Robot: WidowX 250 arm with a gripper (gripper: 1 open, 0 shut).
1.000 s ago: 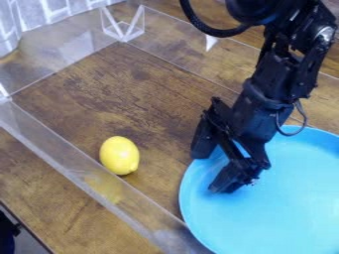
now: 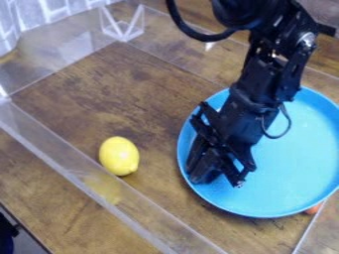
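A black robot arm reaches down from the top right. Its gripper (image 2: 212, 159) is low over the left part of a blue round plate (image 2: 284, 164), near the rim, with its fingers shut; nothing shows between them, though the tips are partly dark and hard to make out. A yellow lemon-like object (image 2: 118, 156) lies on the wooden surface to the left of the plate.
Clear plastic walls (image 2: 66, 154) run along the left and lower left of the wooden surface. The wood (image 2: 106, 99) above the yellow object is clear. A small orange object shows at the plate's lower right edge.
The blue plate has moved up the view, away from the lower edge, with the gripper now slightly lower over its left part. The yellow object has not moved.
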